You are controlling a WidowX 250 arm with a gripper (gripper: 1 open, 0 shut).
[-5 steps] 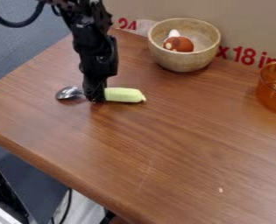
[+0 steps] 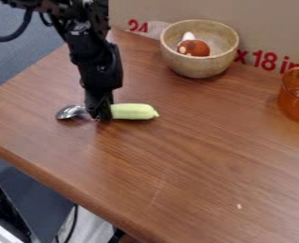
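The black gripper (image 2: 99,108) is low over the tabletop at centre-left, its lower end at a spoon that lies on the wood. The shiny metal head of the spoon (image 2: 72,112) lies just left of the fingertips, its pale green handle showing to the right of the gripper. Whether the fingers are shut on the spoon cannot be told.
A beige bowl (image 2: 190,62) with white and brown items stands at the back, before a cardboard panel. An orange translucent cup (image 2: 296,93) is at the right, a purple item at the right edge. The wooden table (image 2: 177,180) is clear in front.
The gripper has shifted very slightly around the same spot; the spoon lies almost where it was.
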